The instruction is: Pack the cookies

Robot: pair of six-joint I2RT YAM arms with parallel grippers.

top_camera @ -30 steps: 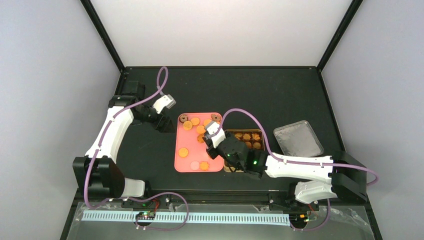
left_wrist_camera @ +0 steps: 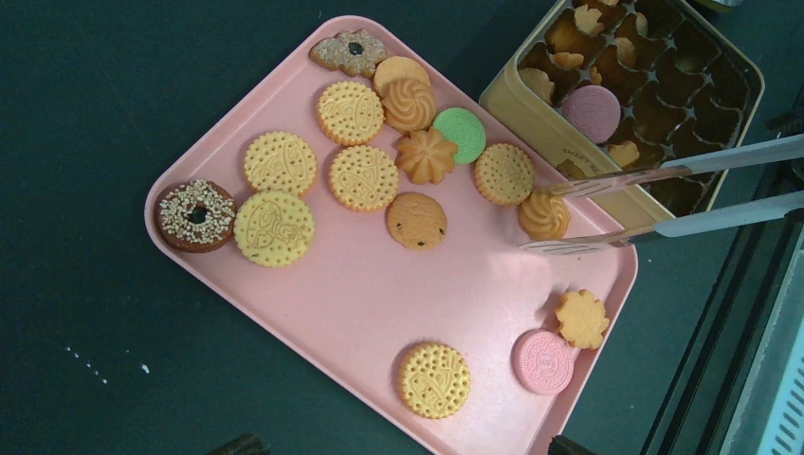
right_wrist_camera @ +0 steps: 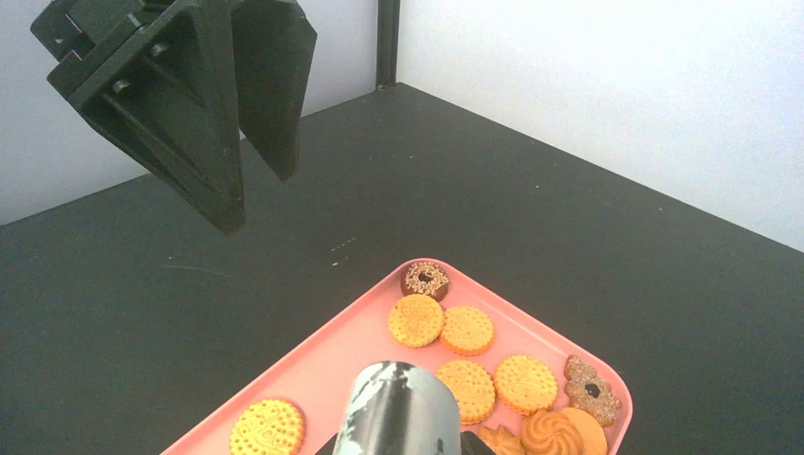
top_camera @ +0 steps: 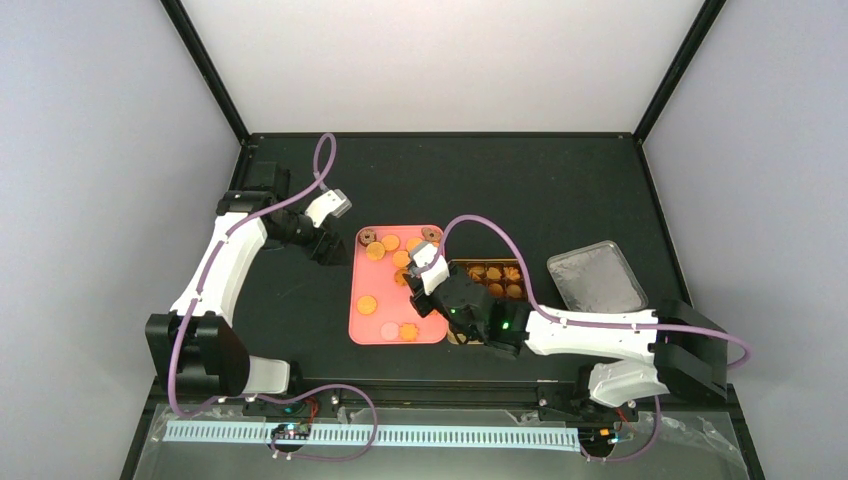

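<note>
Cookies lie on a pink tray (left_wrist_camera: pixel 322 294): ridged round ones, a sesame ring (left_wrist_camera: pixel 196 216), a green disc (left_wrist_camera: pixel 459 136), a pink disc (left_wrist_camera: pixel 543 362) and others. Beside it stands the gold tin (left_wrist_camera: pixel 521 95), its dark insert partly filled, with a purple cookie (left_wrist_camera: pixel 592 114) in one cell. At the tray's tin-side edge, my right gripper is open, one finger on each side of a swirl cookie (left_wrist_camera: pixel 544 214); whether they touch it, I cannot tell. My left gripper (top_camera: pixel 331 250) stands open and empty just left of the tray.
A silver lid or tray (top_camera: pixel 598 278) lies to the right, apart from the tin. In the top view my right arm (top_camera: pixel 600 333) covers part of the tin and the tray's right edge. The dark table (top_camera: pixel 480 180) is bare toward the back.
The right arm has shifted slightly to the left over the tray's edge in the top view. My left arm and the cookies in sight look the same.
</note>
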